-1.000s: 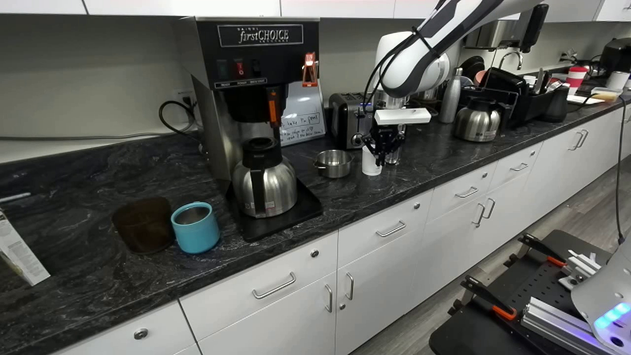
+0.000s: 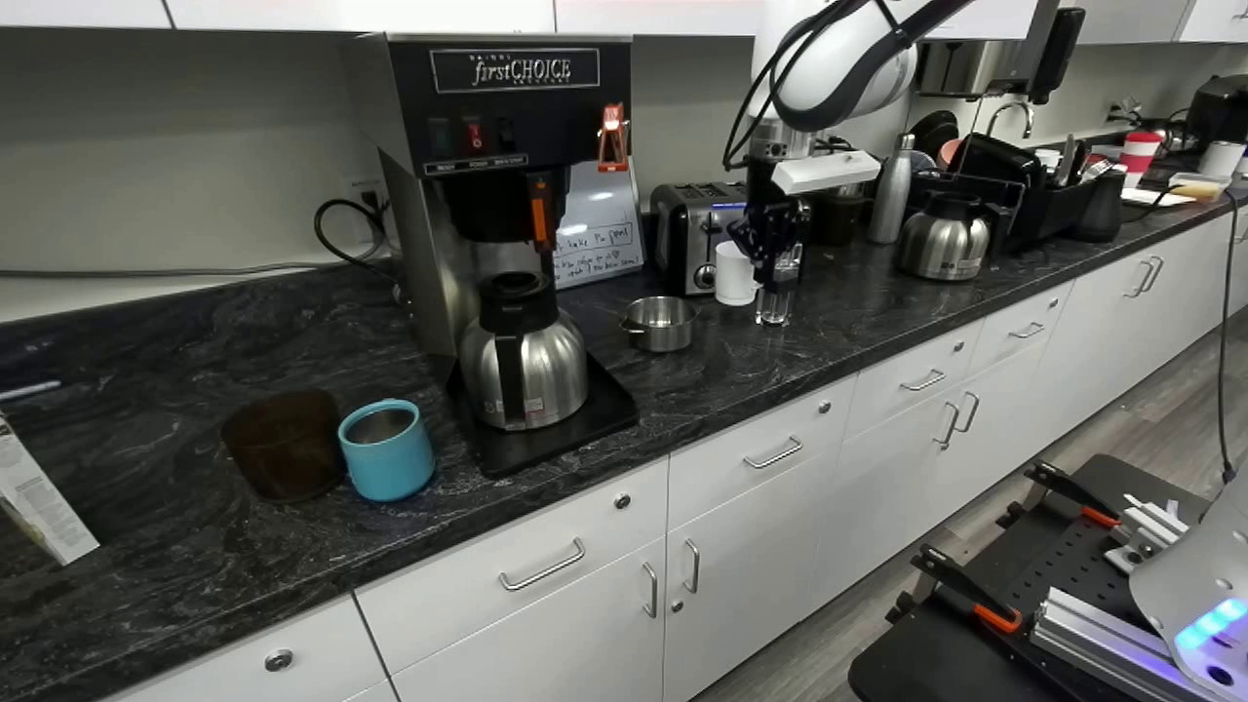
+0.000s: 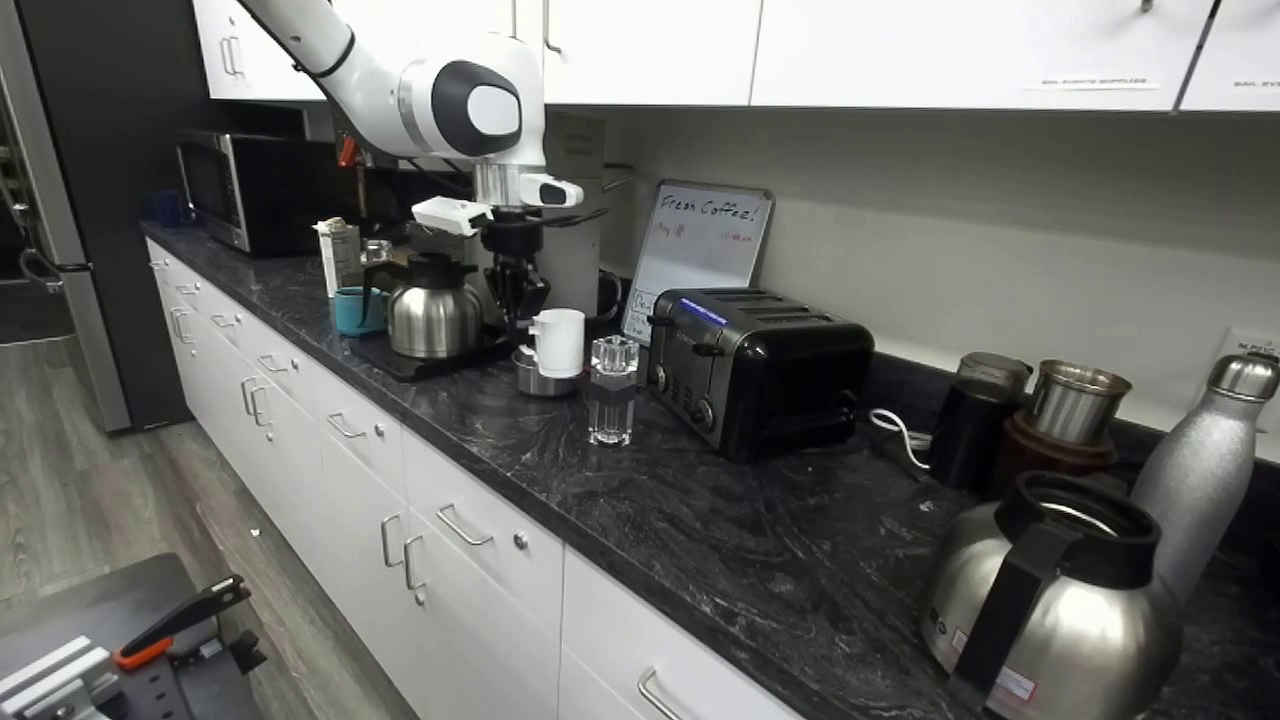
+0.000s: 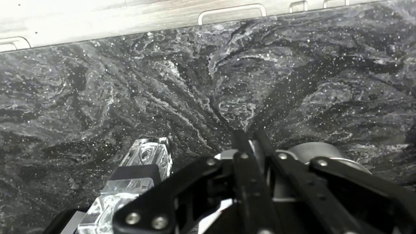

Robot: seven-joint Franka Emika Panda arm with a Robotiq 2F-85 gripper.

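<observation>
A white mug (image 2: pixel 734 276) hangs above the counter, roughly upright, in front of the toaster. My gripper (image 2: pixel 765 267) is shut on its handle side, and the mug body (image 3: pixel 560 343) hangs beside the fingers in the second exterior view. In the wrist view the fingertips of my gripper stand close together with a thin white piece between them. Most of the mug there is hidden behind the black finger links.
A clear grinder (image 3: pixel 612 390) stands close to the mug, and a small metal bowl (image 2: pixel 660 323) lies on its other side. The toaster (image 3: pixel 756 366) is behind. A steel carafe (image 2: pixel 524 365) sits at the coffee maker. The counter front (image 4: pixel 218 78) is bare.
My gripper and the white mug have risen. A second ago the mug was lower, at counter level. The bowl and grinder have not visibly moved.
</observation>
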